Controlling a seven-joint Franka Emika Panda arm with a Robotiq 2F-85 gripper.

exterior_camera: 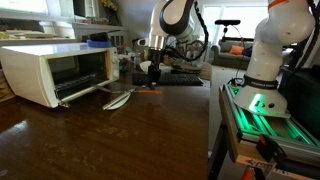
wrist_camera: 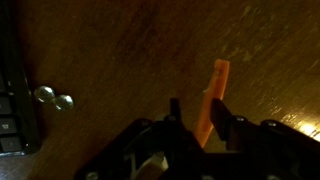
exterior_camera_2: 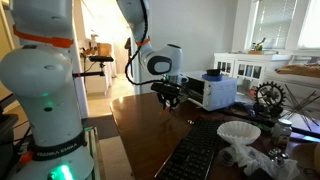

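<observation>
A slim orange strip (wrist_camera: 217,80) lies on the dark brown table, running up from between my gripper's black fingers in the wrist view. My gripper is low over it, its two fingertips apart, with the strip's lower part nearer the right finger. Whether either finger touches it, I cannot tell. In exterior view 1 the orange strip (exterior_camera: 148,91) is on the table just beneath my gripper (exterior_camera: 153,76). A pale, long utensil (exterior_camera: 118,101) lies to its left.
A white toaster oven (exterior_camera: 45,75) stands at the left. A black, keyboard-like object (exterior_camera_2: 190,152) lies on the table, and a white bowl (exterior_camera_2: 238,132) stands near it. Two small clear round things (wrist_camera: 55,98) are by the wrist view's left side. The near table is clear.
</observation>
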